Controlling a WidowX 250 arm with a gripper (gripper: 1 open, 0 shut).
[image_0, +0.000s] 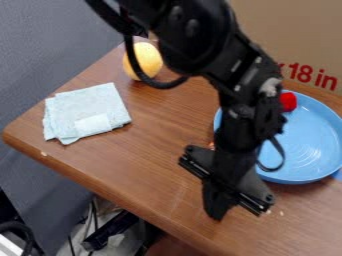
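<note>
My gripper (218, 200) is low over the front right of the wooden table, just left of and in front of a blue plate (310, 145). Its fingertips point down at the tabletop, and the arm hides what lies between or behind them, so whether it is open or shut cannot be seen. A red object (287, 102) sits at the back of the plate, partly behind the arm.
A folded pale cloth (84, 112) lies on the left of the table. A yellow round object (142, 62) stands at the back, near a cardboard box (305, 40). The middle of the tabletop, between the cloth and the gripper, is clear. The table's left edge borders a grey surface.
</note>
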